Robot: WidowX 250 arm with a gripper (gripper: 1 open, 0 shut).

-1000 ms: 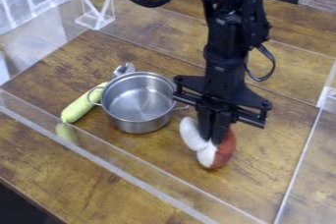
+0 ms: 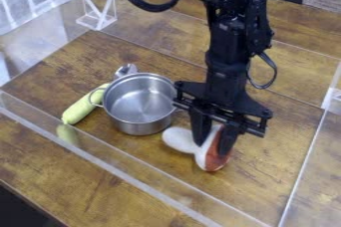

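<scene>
My gripper [image 2: 205,132] hangs over a white soft object with a red-orange end [image 2: 210,159] on the wooden table, its fingers reaching down onto it. Whether they are closed on it is hard to tell. A steel pot [image 2: 140,100] stands just left of the gripper. A pale green corn-like toy [image 2: 86,106] lies left of the pot.
Clear panels border the table at the lower left and right, and a white railing is at the top left. The table [image 2: 80,52] has free room behind the pot and at the back.
The white object under my gripper has changed shape and orientation slightly, and the fingers have shifted over it. The pot and green toy are unmoved.
</scene>
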